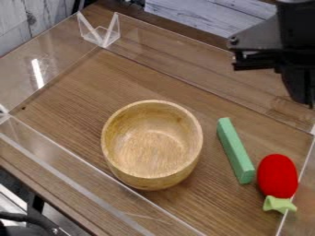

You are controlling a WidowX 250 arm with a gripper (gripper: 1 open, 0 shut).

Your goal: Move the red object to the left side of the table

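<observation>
The red object (278,173) with a green top lies on the table near the lower right, its green end towards the front edge. My gripper (274,61) is a dark shape at the upper right, partly cut off by the frame edge. It is well apart from the red object, which lies outside its fingers. The fingertips are too dark and merged to show whether they are open or shut, and no object shows at them.
A round wooden bowl (128,175) stands at the front middle. A green block (235,150) lies between bowl and red object. A clear bracket (101,32) sits at the back left corner. The left of the wooden table (92,90) is bare.
</observation>
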